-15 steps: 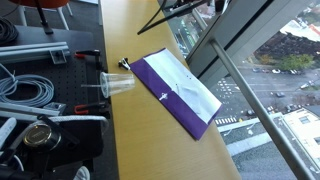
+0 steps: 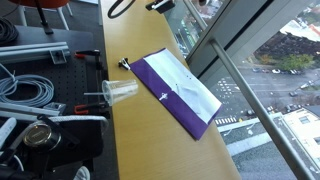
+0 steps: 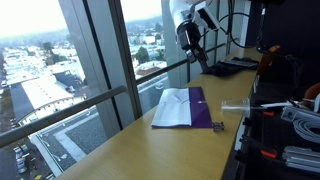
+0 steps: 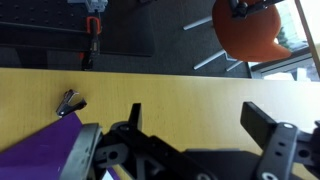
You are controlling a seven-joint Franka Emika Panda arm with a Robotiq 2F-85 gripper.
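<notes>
A purple and white cloth point(image 2: 178, 90), or a flat item like one, lies on the wooden table; its purple part point(image 4: 45, 150) enters the wrist view at lower left. Close to its corner sits a small dark, shiny object point(image 4: 70, 103), also visible in exterior view 2 point(image 3: 219, 127); what it is, I cannot tell. A clear plastic cup point(image 2: 120, 90) lies on its side at the table's edge. My gripper is open above the table, to the right of the cloth in the wrist view, with only bare wood between its fingers.
A dark cart point(image 2: 85, 75) with cables and tools stands along one table edge. Windows with a metal rail point(image 3: 75, 112) border the other. An orange chair point(image 4: 245, 32) stands past the table. The table's near end in exterior view 2 is clear.
The arm has drawn back from above the cloth's far end toward the top edge of exterior view 1. Cloth and small object have stayed put, but the cup has shifted slightly.
</notes>
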